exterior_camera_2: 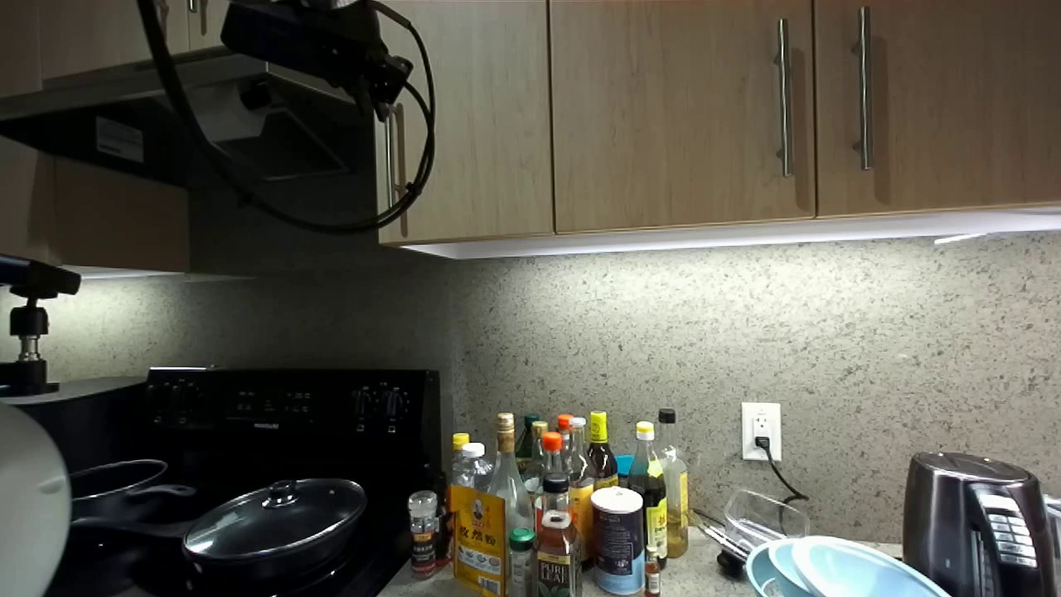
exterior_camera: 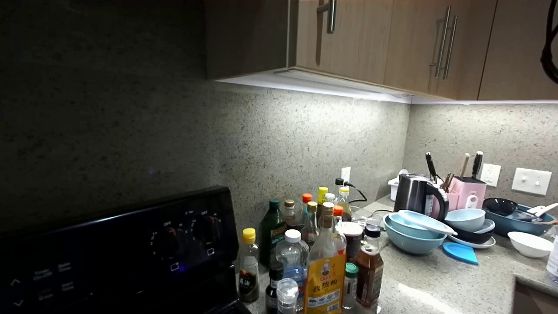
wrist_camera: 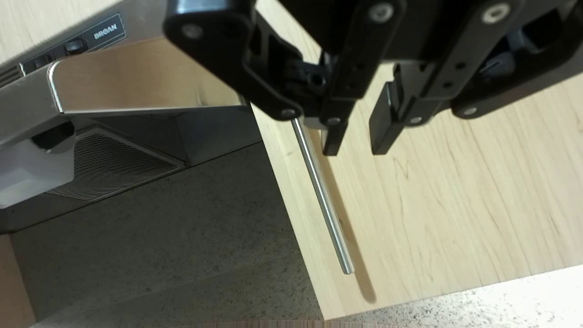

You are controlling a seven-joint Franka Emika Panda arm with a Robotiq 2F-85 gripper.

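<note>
In the wrist view my gripper is in front of a light wood cabinet door (wrist_camera: pixel 464 213). A gap shows between its black fingers, with bare door behind it. The door's metal bar handle (wrist_camera: pixel 326 202) runs down from beside the left finger. Its upper end is hidden behind the gripper linkage, so I cannot tell whether anything is gripped. In exterior view 2, the dark gripper (exterior_camera_2: pixel 382 98) is close to the upper part of that handle (exterior_camera_2: pixel 392 164). The door (exterior_camera: pixel 342 39) looks flush with the cabinet in exterior view 1.
A range hood (wrist_camera: pixel 147 82) borders the door on the left. Beneath the cabinets, several bottles stand beside the stove (exterior_camera_2: pixel 298 408), with blue bowls (exterior_camera: pixel 413 238) and a kettle (exterior_camera: pixel 413 196) farther right. A black cable (exterior_camera_2: pixel 328 227) loops below the arm.
</note>
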